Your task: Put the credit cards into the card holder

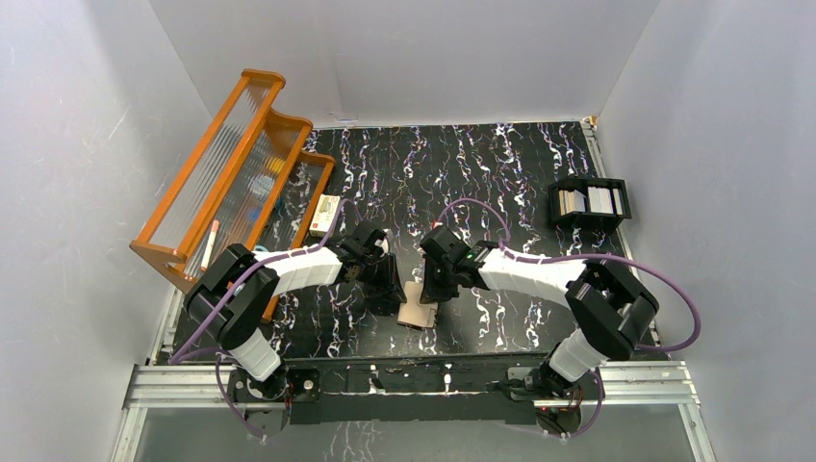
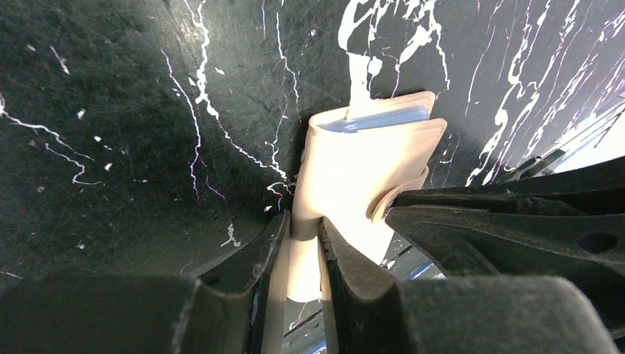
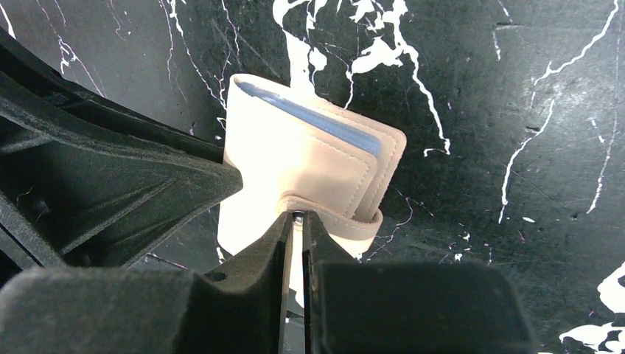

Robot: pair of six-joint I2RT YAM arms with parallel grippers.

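The beige card holder lies on the black marbled table between my grippers, blue sleeves showing at its edge in the wrist views. My left gripper has its fingertips at the holder's long side, close together; whether they pinch it is unclear. My right gripper has its tips close together on the holder's strap, around a small metallic snap. Whether it grips the strap is unclear.
A black tray with cards stands at the right back. A wooden shelf unit and a small box are on the left. The back middle of the table is clear.
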